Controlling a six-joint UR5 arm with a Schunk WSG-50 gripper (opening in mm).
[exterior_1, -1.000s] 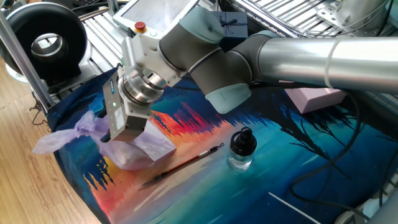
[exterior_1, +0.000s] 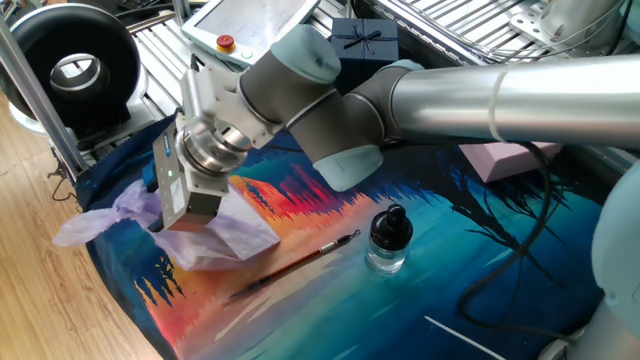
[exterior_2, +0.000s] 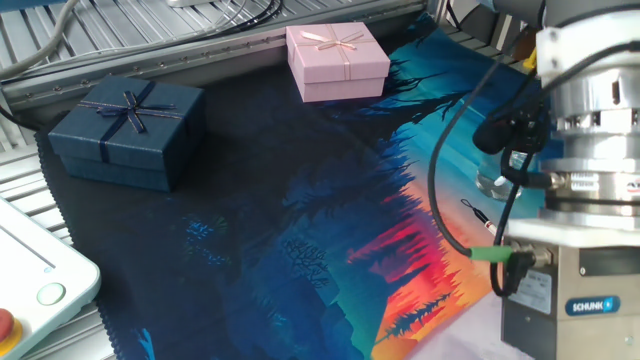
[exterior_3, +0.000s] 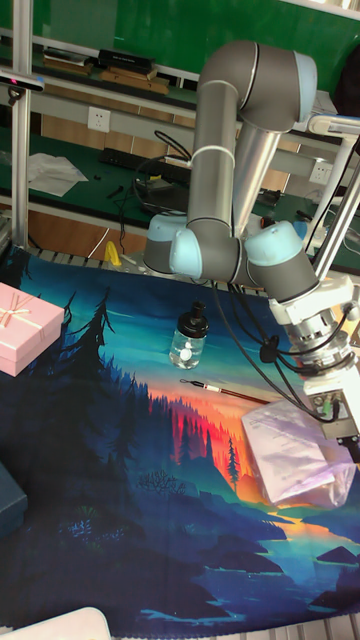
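Observation:
A translucent lilac plastic bag (exterior_1: 228, 235) with a knotted end lies on the colourful cloth, and a boxy shape shows inside it. My gripper (exterior_1: 154, 201) is over the bag's knotted side; its metal body covers part of the bag. In the third exterior view, dark finger parts (exterior_3: 349, 446) hang at the bag's right side. The gap between the fingers is hidden, and whether they touch the bag is unclear. A brush-like pen (exterior_1: 295, 265) lies beside the bag. Upright to its right stands a clear bottle (exterior_1: 386, 258) with a black dropper cap.
A pink box (exterior_2: 338, 72) with a ribbon and a dark blue box (exterior_2: 125, 140) with a bow sit along the cloth's far side. A tablet controller (exterior_1: 250, 25) with a red button lies behind the arm. Dark cloth (exterior_2: 250, 230) between them is otherwise clear.
My gripper and arm have shifted left in the first exterior view, further over the bag's knotted end. The bag, pen, bottle and boxes look unmoved.

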